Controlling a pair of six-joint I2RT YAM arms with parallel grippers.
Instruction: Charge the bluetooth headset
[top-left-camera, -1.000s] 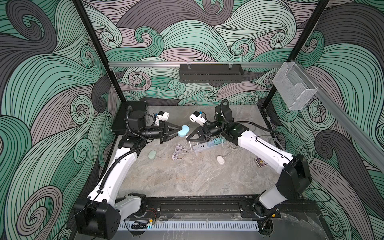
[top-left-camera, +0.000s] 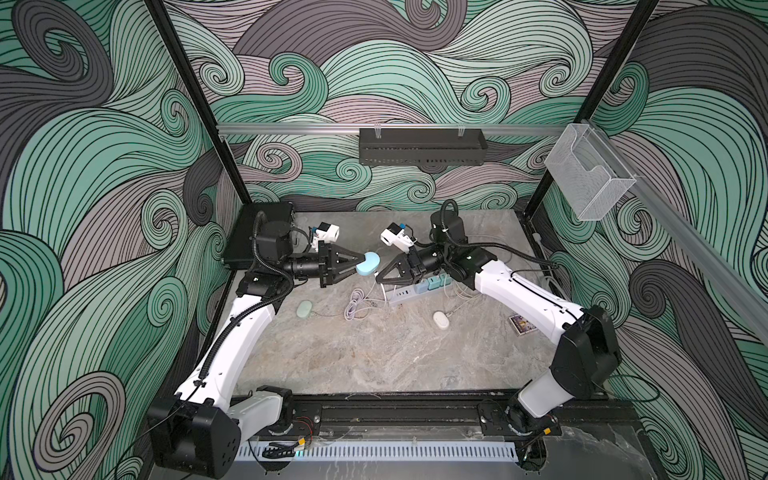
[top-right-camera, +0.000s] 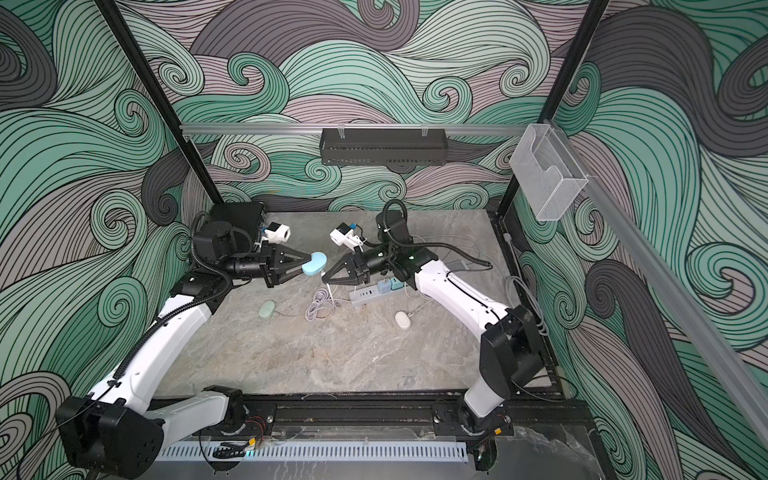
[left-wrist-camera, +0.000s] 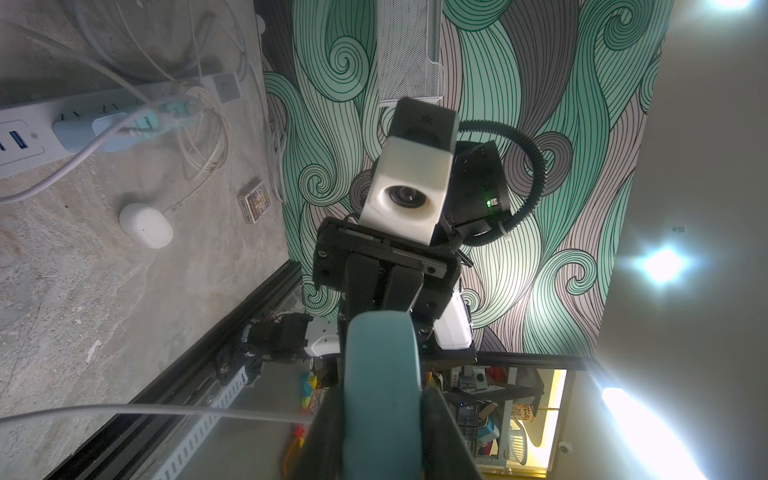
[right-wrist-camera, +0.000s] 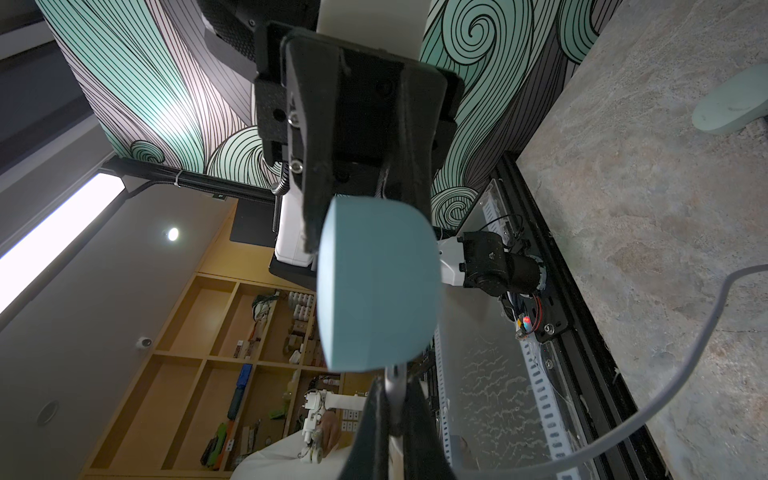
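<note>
A light blue headset case is held above the table, with my left gripper shut on it. Close up, the left wrist view shows the case filling the space between the fingers. My right gripper faces it from the right, shut on the thin end of a white charging cable. In the right wrist view, the cable's plug points at the lower edge of the case. Plug and case look very close or touching; whether the tip is inside the port cannot be told.
A white power strip with blue plugs lies below the right gripper, beside coiled cable. A white rounded object, a green one and a small card box rest on the table. The front middle is clear.
Both grippers have shifted very slightly right, the case staying in the left one and the cable end in the right. Nothing was let go.
</note>
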